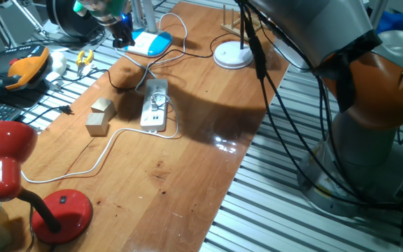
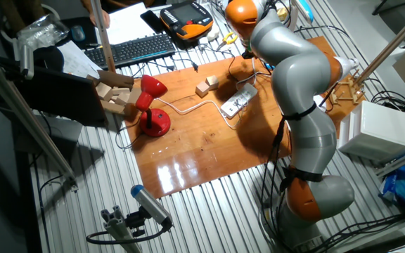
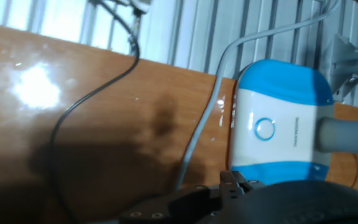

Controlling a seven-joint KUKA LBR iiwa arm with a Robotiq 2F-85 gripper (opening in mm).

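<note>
My gripper [image 1: 122, 36] hangs above the far left part of the wooden table in exterior view 1, close to the blue-and-white lamp base [image 1: 158, 43]. From the wrist, that same lamp base [image 3: 281, 127] fills the right of the view, with a round button on its white top and a pale post at its right side. The dark fingertips of my gripper meet at the lower edge of the base in that picture; nothing shows between them. How high they are above it is hard to tell. In exterior view 2 the arm hides most of the gripper.
A white power strip [image 1: 154, 105] with cables, two wooden blocks [image 1: 100, 117], a red lamp [image 1: 62, 215] and a round white lamp base [image 1: 234, 55] stand on the table. A grey cable [image 3: 205, 115] runs beside the blue-and-white base. The table's near part is mostly clear.
</note>
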